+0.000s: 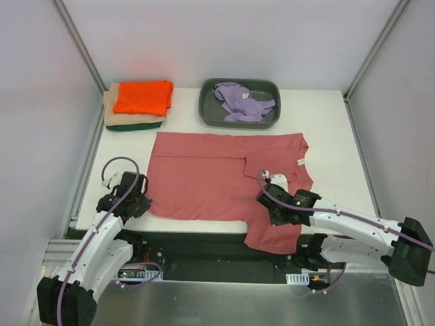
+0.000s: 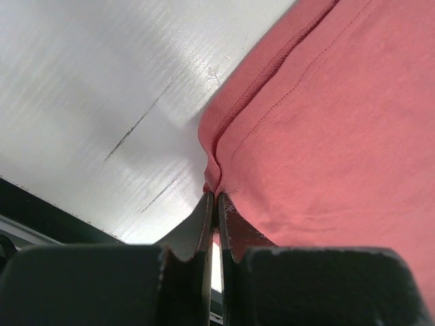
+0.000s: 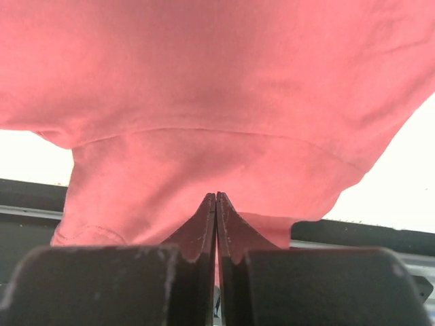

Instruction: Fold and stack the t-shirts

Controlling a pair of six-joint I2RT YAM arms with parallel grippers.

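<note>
A red t-shirt (image 1: 197,180) lies spread on the white table, one sleeve folded inward and the other (image 1: 272,238) hanging past the front edge. At the shirt's front left corner, my left gripper is shut, and the red cloth (image 2: 292,156) gathers into its fingertips. My right gripper is shut above the lower sleeve (image 3: 190,170), with no cloth showing between its fingers. Folded shirts form a stack at the back left, an orange one (image 1: 143,97) on top of beige (image 1: 112,109) and green (image 1: 132,127).
A dark green bin (image 1: 239,123) holding a crumpled purple shirt (image 1: 241,102) stands at the back middle. Bare white table (image 1: 326,129) lies at the right. Below the front edge runs a dark gap (image 1: 204,258).
</note>
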